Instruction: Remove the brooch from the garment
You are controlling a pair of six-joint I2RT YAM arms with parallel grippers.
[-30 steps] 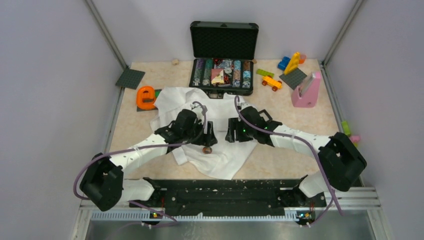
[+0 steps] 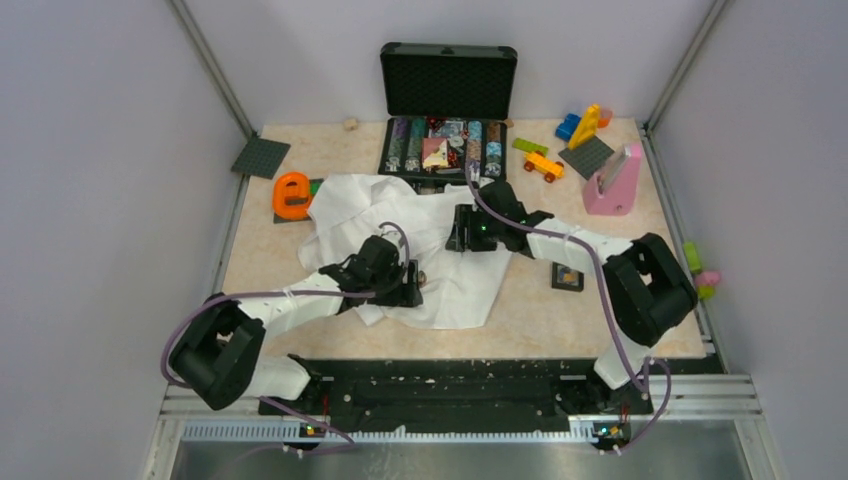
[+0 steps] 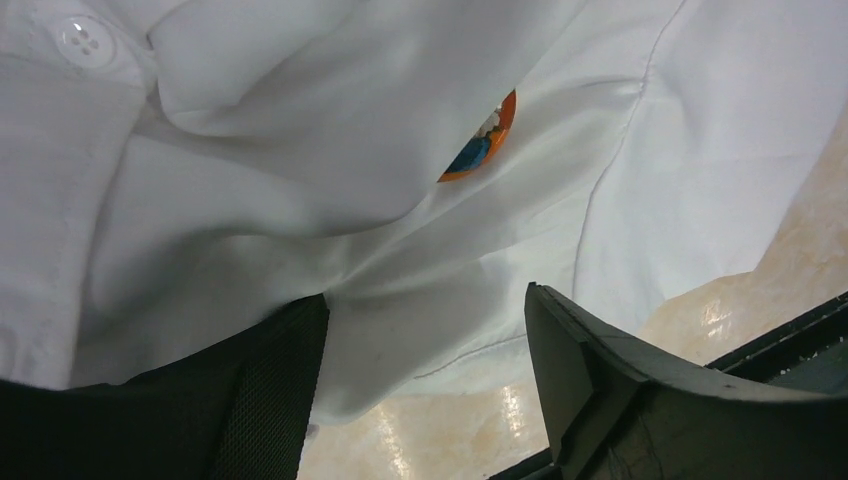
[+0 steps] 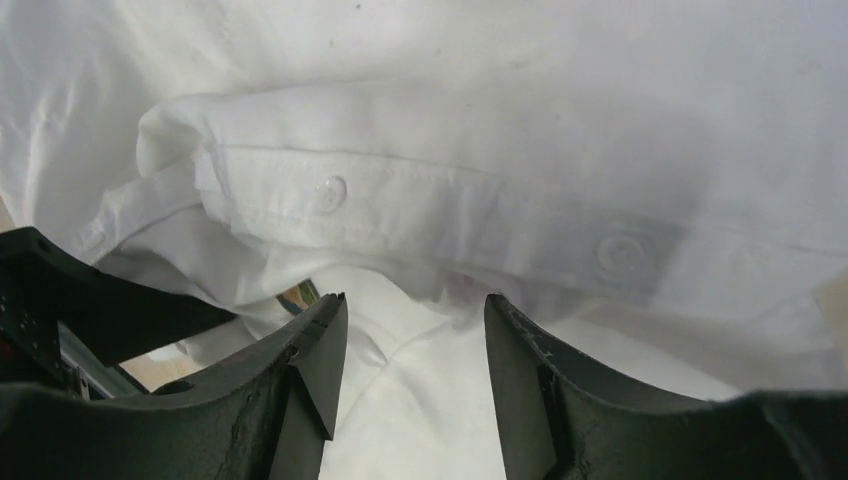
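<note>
A white garment (image 2: pixel 455 295) lies rumpled across the middle of the table, its buttoned band (image 4: pixel 470 215) folded over in the right wrist view. The round brooch (image 3: pixel 485 145), orange-rimmed with a blue patch, is half covered by a fold of cloth in the left wrist view. From above, only a small part of the brooch (image 2: pixel 422 278) shows beside my left gripper (image 2: pixel 412 285). That gripper is part open, its fingers (image 3: pixel 275 390) apart over the cloth below the brooch. My right gripper (image 2: pixel 458 228) stands open above the garment, nothing between its fingertips.
An open black case (image 2: pixel 448 85) of colored items stands at the back. Toys, including a yellow car (image 2: pixel 543 166) and a pink object (image 2: pixel 614 185), fill the right rear. A small dark frame (image 2: pixel 567 277) lies right of the garment; the front right tabletop is free.
Both grippers have moved: the left toward the front edge, the right toward the back. The garment's front hem has shifted away from the edge, and the brooch went from plainly visible to mostly hidden.
</note>
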